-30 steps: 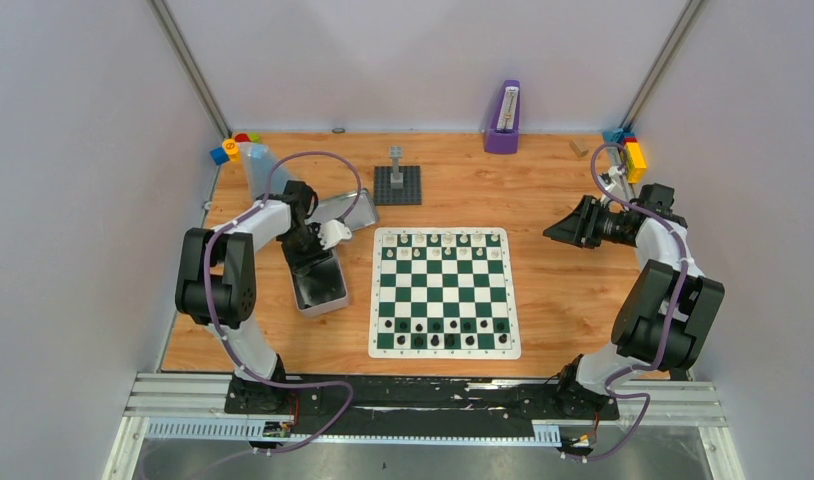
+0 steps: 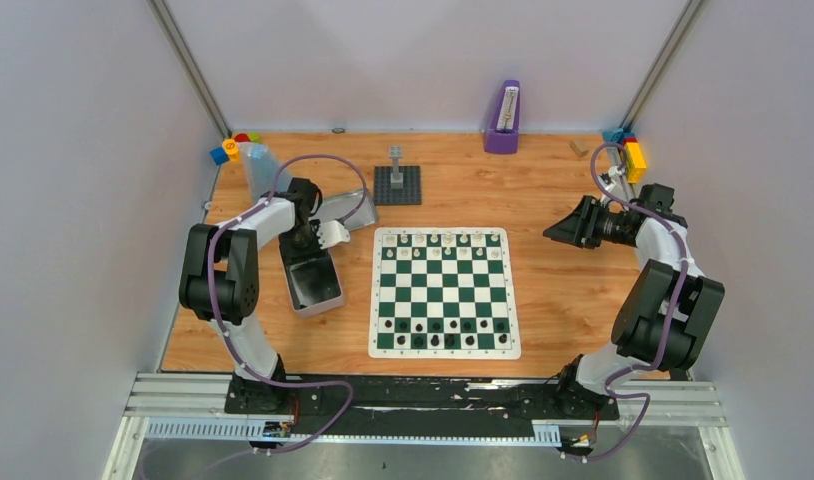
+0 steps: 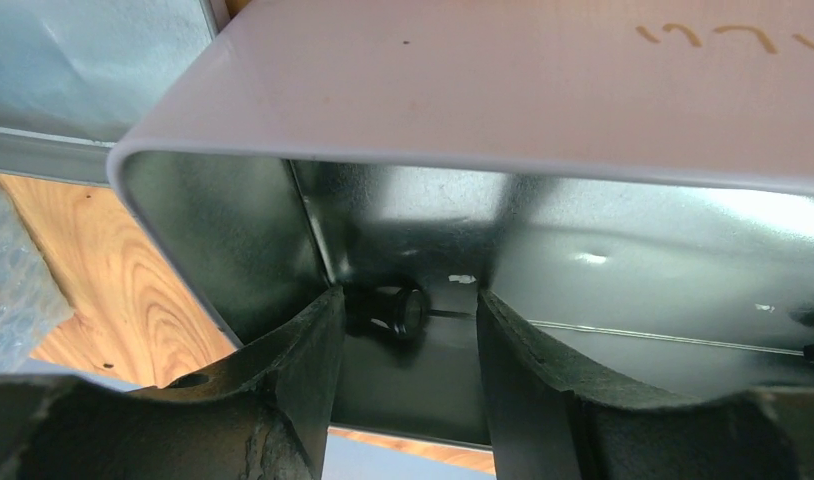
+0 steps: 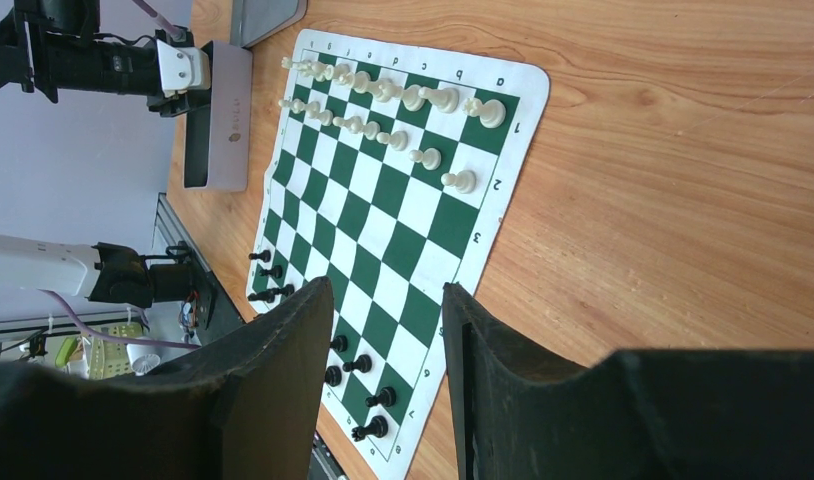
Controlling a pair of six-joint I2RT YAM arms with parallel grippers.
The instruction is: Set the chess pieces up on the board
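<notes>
The chessboard (image 2: pixel 435 289) holds white pieces (image 4: pixel 488 113) along the far edge and black pieces (image 4: pixel 371 428) along the near edge. Left of it stands an open pinkish metal tin (image 2: pixel 327 304). My left gripper is open low at the tin, with a dark piece (image 3: pixel 393 312) inside beyond and between its fingertips, not gripped; another dark shape sits at the tin's right in that view. My right gripper hangs open right of the board, nothing between its fingers.
A tin lid (image 2: pixel 348 210) lies behind the tin, beside bubble wrap (image 2: pixel 263 170). A grey baseplate (image 2: pixel 408 195) and purple metronome (image 2: pixel 501 140) stand at the back. Bare wood surrounds the board on the right.
Over the last second my left arm and the tin have shifted very slightly. The right arm has stayed in place.
</notes>
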